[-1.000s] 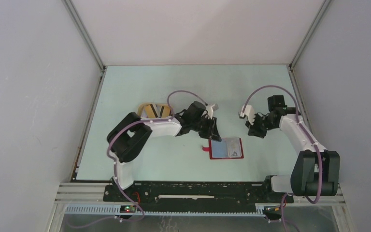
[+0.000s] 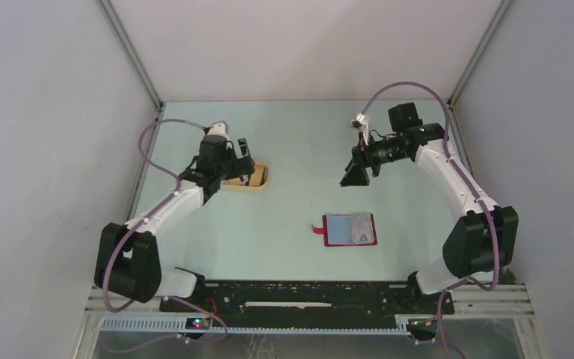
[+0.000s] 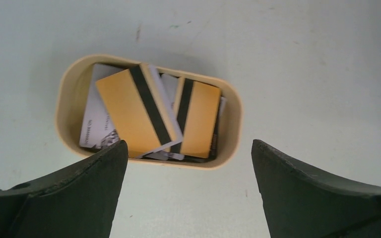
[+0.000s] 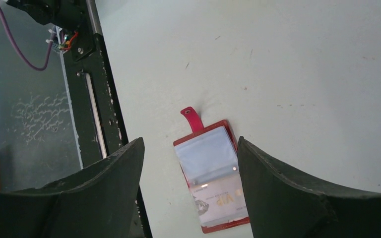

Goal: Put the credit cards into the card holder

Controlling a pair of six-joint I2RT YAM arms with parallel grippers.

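A beige oval tray (image 3: 234, 124) holds several cards, orange and silver with dark stripes, among them a tilted orange one (image 3: 129, 109). My left gripper (image 2: 241, 158) is over this tray, open, with nothing between its fingers. The red card holder (image 2: 350, 229), with a pink tab (image 4: 192, 116), lies front right of centre; it has pale blue and clear sections, with a card marked VIP (image 4: 223, 198) in the clear one. My right gripper (image 2: 359, 168) hangs above and behind the holder, its fingers apart and empty.
The pale table (image 2: 284, 149) is clear between tray and holder and behind them. Side walls stand left and right, and a dark rail (image 2: 291, 307) runs along the front edge.
My left gripper has moved from near the holder leftward and back to over the tray. My right arm has risen and moved backward and a little toward the centre.
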